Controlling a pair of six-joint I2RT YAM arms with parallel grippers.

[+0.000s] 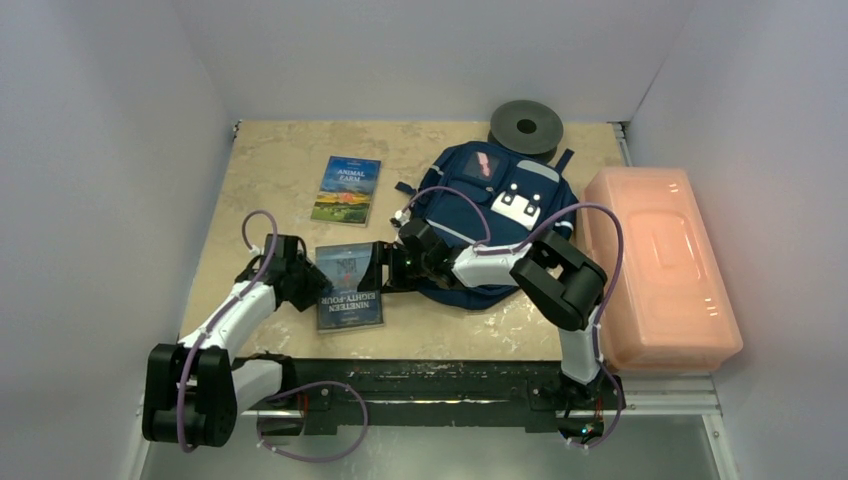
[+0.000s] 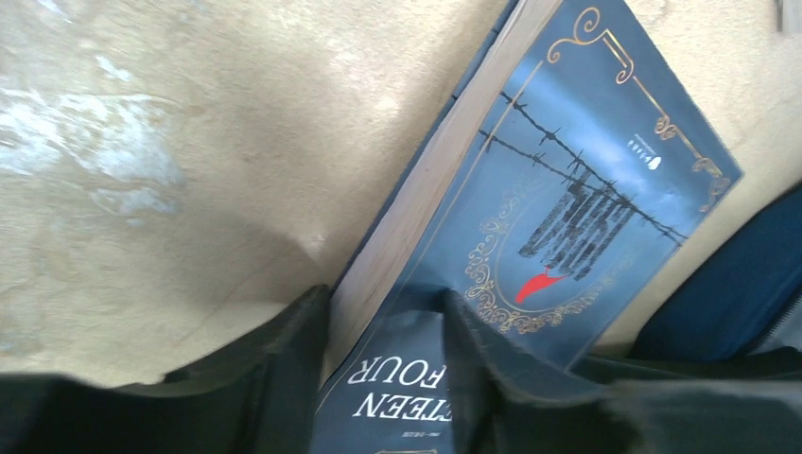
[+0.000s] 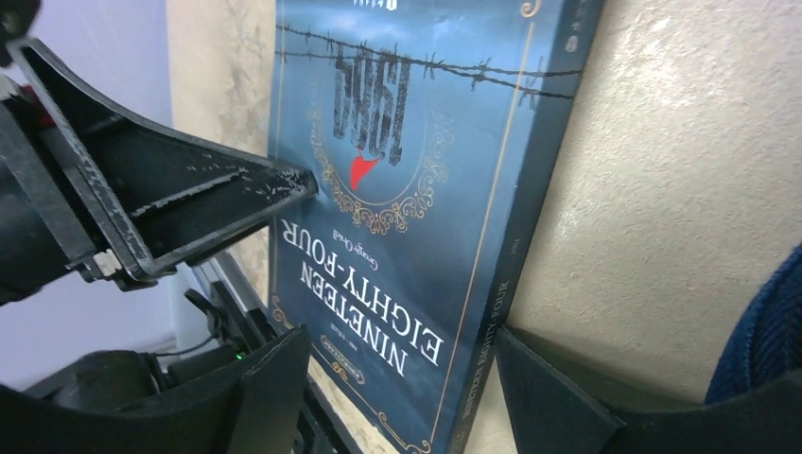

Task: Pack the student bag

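The dark blue Nineteen Eighty-Four book (image 1: 350,312) lies flat on the table between my two grippers. My left gripper stands open at its page-edge side, one finger (image 2: 301,355) off the edge and the other over the cover. On the spine side my right gripper is also open, with one finger over the cover and one just outside the spine (image 3: 515,241). Whether the fingers press on the book cannot be told. The navy student bag (image 1: 455,210) lies to the right, partly covered by the right arm.
Animal Farm (image 1: 346,190), another book, lies flat behind. A dark round spool (image 1: 526,127) is at the back beside the bag. The translucent orange bin (image 1: 660,270) stands at the far right. Bare table shows at the back left and front right.
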